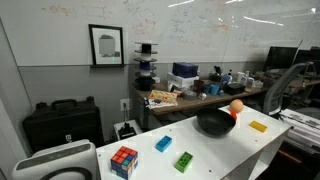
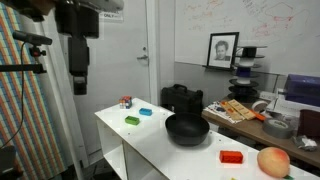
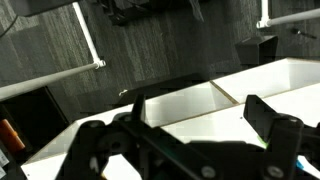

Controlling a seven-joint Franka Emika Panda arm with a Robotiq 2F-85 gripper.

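Note:
My gripper is open and empty, with its fingers spread above the table's edge in the wrist view. In exterior view 2 the dark arm hangs at the left, clear of the tabletop objects. A black bowl or pan (image 1: 215, 122) rests on the white table, with a peach-like fruit (image 2: 273, 162) and a red block (image 2: 231, 157) near it. Toward the other end lie a green block (image 1: 183, 161), a blue block (image 1: 163, 144) and a multicoloured puzzle cube (image 1: 124, 162). A yellow block (image 1: 258, 126) lies beyond the bowl.
A white appliance (image 1: 60, 163) stands beside the puzzle cube. Behind the table are a black case (image 2: 181, 98) and a cluttered wooden bench (image 2: 255, 130). Bare tabletop shows between the bowl and the green block.

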